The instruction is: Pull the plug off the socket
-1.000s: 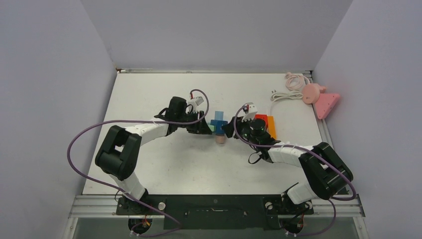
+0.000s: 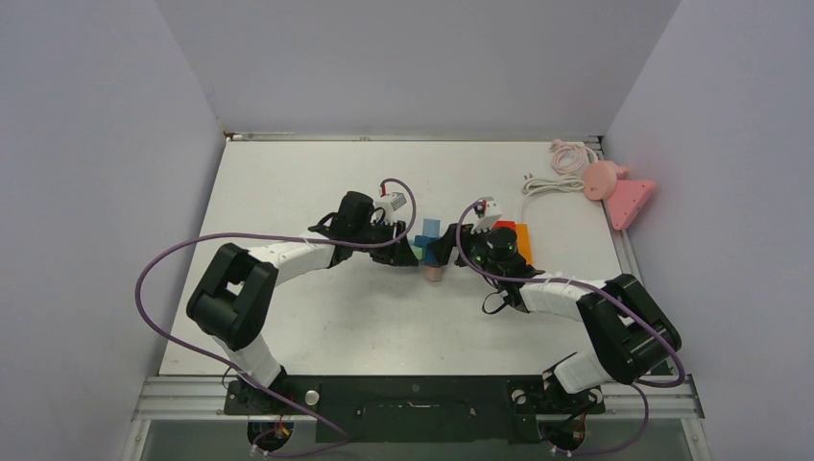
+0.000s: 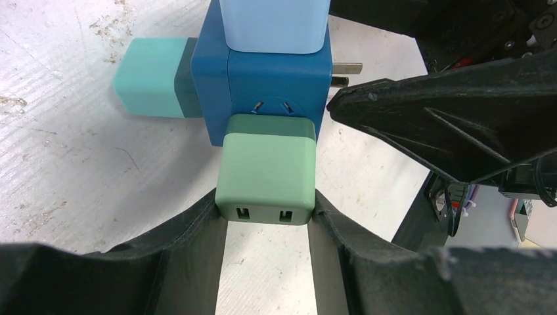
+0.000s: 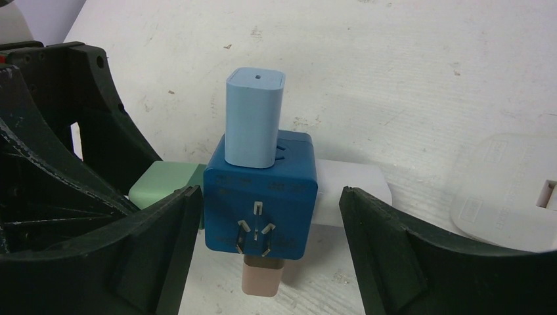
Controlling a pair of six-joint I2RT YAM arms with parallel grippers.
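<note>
A dark blue socket cube [image 4: 259, 203] carries several plugs: light blue [image 4: 253, 115] on top, green [image 3: 266, 167], teal [image 3: 144, 75], white [image 4: 351, 187] and pinkish [image 4: 261, 282]. In the left wrist view my left gripper is shut on the green plug, which sits against the cube's face. In the right wrist view my right gripper is open, its fingers either side of the cube; whether they touch it is unclear. Metal prongs stick out from the cube beside the right gripper in the left wrist view.
Red and orange pieces [image 2: 523, 240] lie right of the right gripper. Coiled cables [image 2: 566, 182] and pink objects [image 2: 629, 197] are at the back right. The table's left and front areas [image 2: 336, 327] are clear.
My left gripper has moved right and slightly toward the front with the cube and plugs.
</note>
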